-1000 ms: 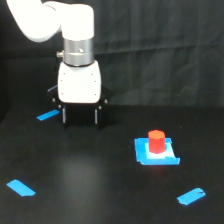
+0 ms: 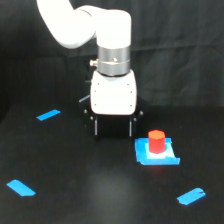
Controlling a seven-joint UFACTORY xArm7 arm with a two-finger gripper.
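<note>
A small red block, its outline roughly hexagonal, rests on a white patch bordered with blue tape, right of centre. The white robot hand hangs to the left of the block. Its gripper is open: two dark fingers point down, well apart, and nothing shows between them. A short gap separates the nearer finger from the block in the picture. How high the fingertips are above the dark surface is hard to tell.
Blue tape strips lie on the dark table at the left back, the left front and the right front. Between them the table is bare. A dark curtain closes off the back.
The arm has moved to the right, towards the red block, and sits a little lower in the picture. Its fingers have stayed apart. The block has not moved.
</note>
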